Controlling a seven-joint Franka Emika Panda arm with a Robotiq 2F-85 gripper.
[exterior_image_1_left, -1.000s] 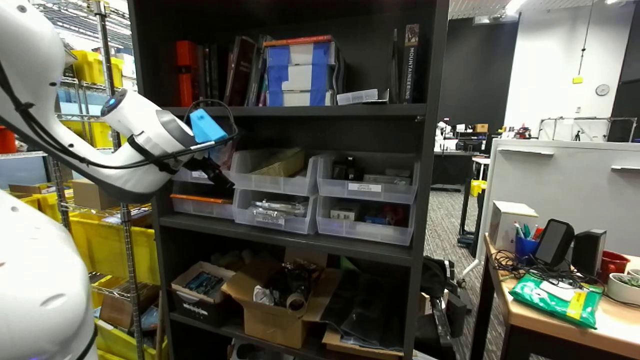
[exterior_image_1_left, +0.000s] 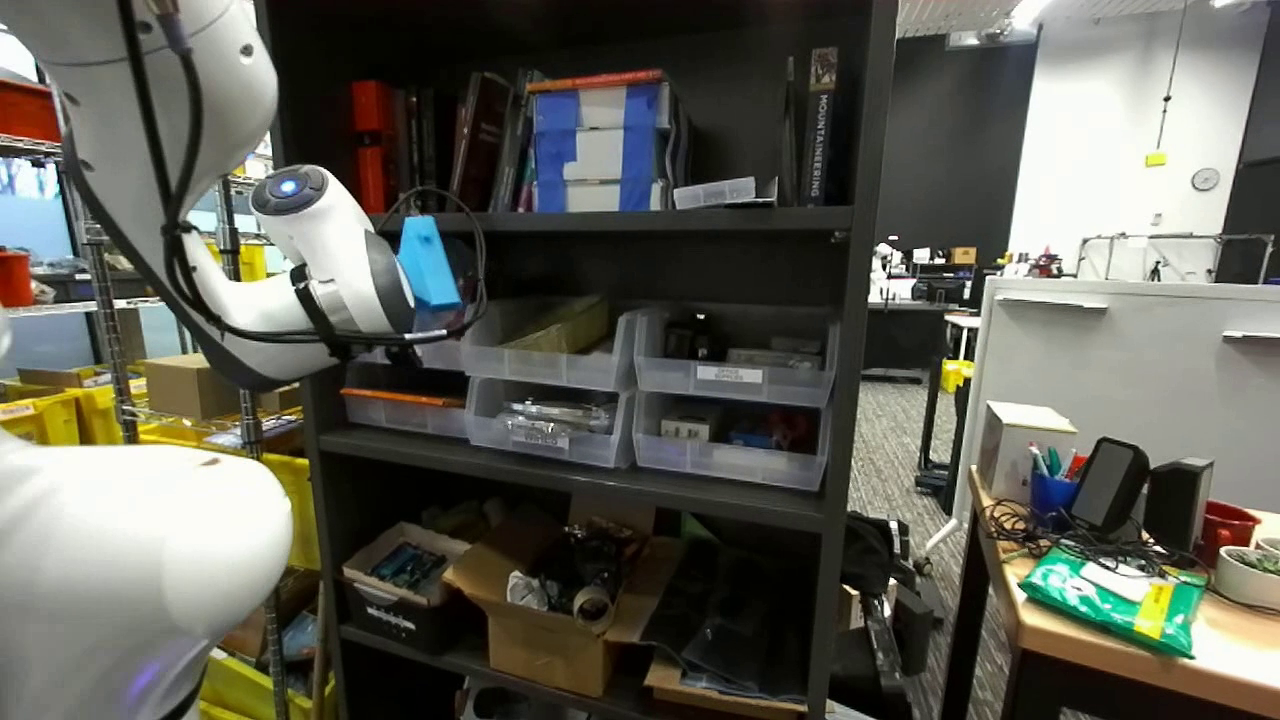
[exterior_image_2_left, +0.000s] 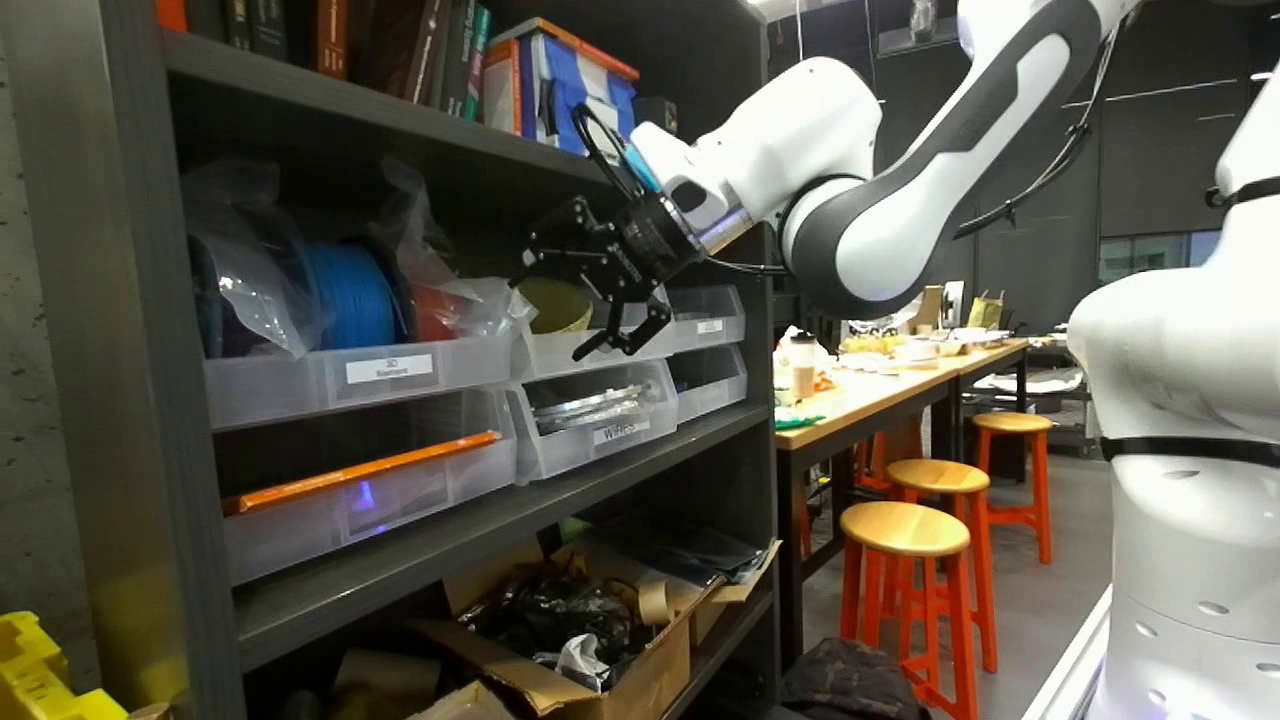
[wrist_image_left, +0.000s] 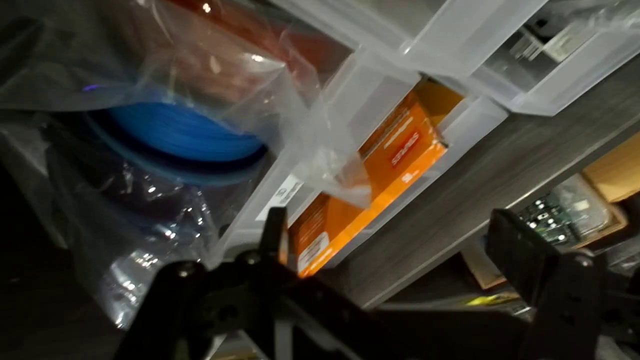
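Observation:
In exterior view 2 my gripper (exterior_image_2_left: 564, 306) is open in front of the middle shelf's bins, with nothing between its fingers. Its black fingers (wrist_image_left: 522, 252) spread wide across the bottom of the wrist view. Beyond them, the upper-left clear bin (exterior_image_2_left: 288, 390) holds a blue filament spool (exterior_image_2_left: 348, 294) in plastic wrap, with something reddish beside it. The bin below contains an orange box (wrist_image_left: 396, 156). To the right, a clear bin labelled wires (exterior_image_2_left: 594, 414) holds silvery packets, and a yellowish item (exterior_image_2_left: 558, 306) lies in the bin above it.
Books and a blue-and-white stack (exterior_image_1_left: 597, 144) fill part of the top shelf (exterior_image_1_left: 540, 223). An open cardboard box (exterior_image_1_left: 546, 636) stands on the lower shelf. Two more clear bins (exterior_image_1_left: 732, 378) sit at the right. Open space lies before the shelves.
The arm has swung and turned toward the shelf. Its forearm and wrist have moved right, and the black gripper, visible in exterior view 1 before, is now mostly hidden there behind the wrist.

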